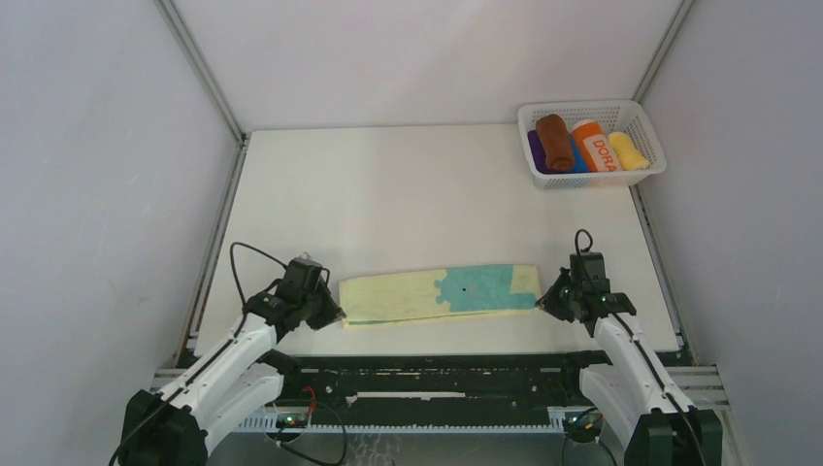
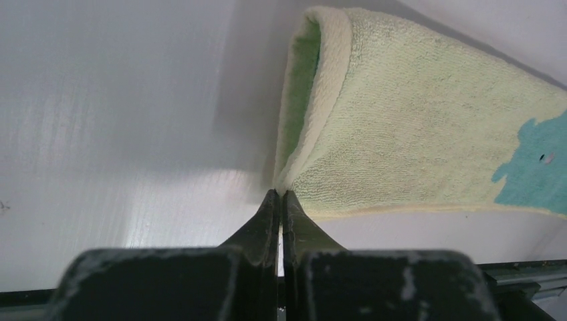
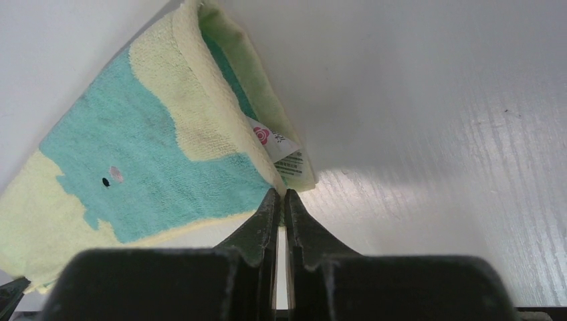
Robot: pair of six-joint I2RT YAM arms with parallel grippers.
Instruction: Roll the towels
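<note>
A pale yellow towel (image 1: 393, 294) with a teal patch lies folded into a long flat strip near the table's front edge. At its left front corner, my left gripper is shut. The towel's edge meets those tips, but no cloth shows clearly between them. Over at the right end, my right gripper is shut on the upper layer's front corner. Both ends show the fold's open layers, and a white label (image 3: 273, 142) sticks out between them on the right.
A white basket (image 1: 599, 179) at the back right holds several rolled towels, among them a brown one (image 1: 555, 143) and a yellow one (image 1: 628, 150). Behind the strip, the white table (image 1: 388, 194) is clear.
</note>
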